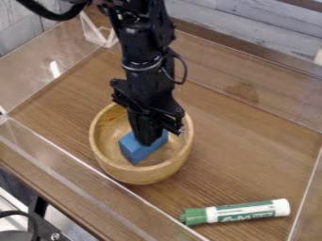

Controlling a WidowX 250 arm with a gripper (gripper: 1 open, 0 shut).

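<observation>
My gripper [147, 127] reaches down from the top into a wooden bowl [107, 155], its tip over a blue block [141, 149] that lies inside. The fingertips look shut, with nothing seen between them; the black body of the arm partly hides the block and the back of the bowl.
A green and white tube [236, 212] lies at the front right of the wooden table [251, 132]. The right and back of the table are otherwise clear. Pale raised edges run along the left and back, and a dark cable shows at the lower left.
</observation>
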